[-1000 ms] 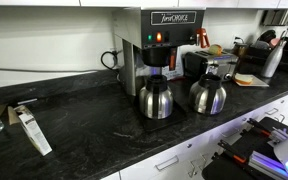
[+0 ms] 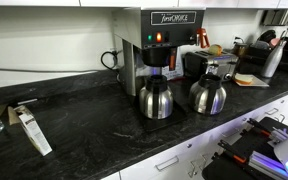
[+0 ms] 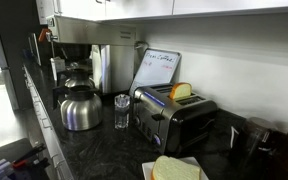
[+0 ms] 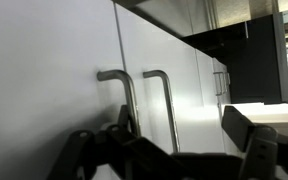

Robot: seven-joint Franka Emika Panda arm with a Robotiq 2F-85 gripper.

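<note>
In the wrist view my gripper stands open in front of white cabinet doors, its dark fingers well apart. Two bent metal handles are on the doors. The nearer handle runs down behind the left finger; whether they touch is unclear. The other handle appears between the fingers, farther back. Nothing is visibly gripped. Neither exterior view clearly shows the fingertips.
Above the cabinets, the dark counter carries a coffee maker, two steel carafes and a toaster. Bread lies near the toaster. A glass stands beside the carafes. The counter's left half is mostly clear.
</note>
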